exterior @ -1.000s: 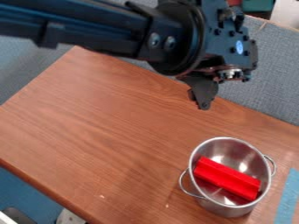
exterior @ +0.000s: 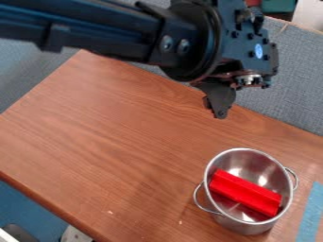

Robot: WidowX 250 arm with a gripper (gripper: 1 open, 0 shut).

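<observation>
A steel pot (exterior: 225, 161) with two side handles stands at the lower right of the wooden table, and a red bar-shaped object (exterior: 244, 191) lies inside it. My gripper (exterior: 217, 102) hangs at the upper right, above and behind the pot. Its dark fingertips point down, and whether they are open or shut is hard to make out from this angle. Nothing is seen held in it.
The wooden table (exterior: 101, 142) is clear across its left and middle. A grey padded surface (exterior: 296, 85) lies behind it. A blue strip (exterior: 311, 213) lies at the right edge beside the pot.
</observation>
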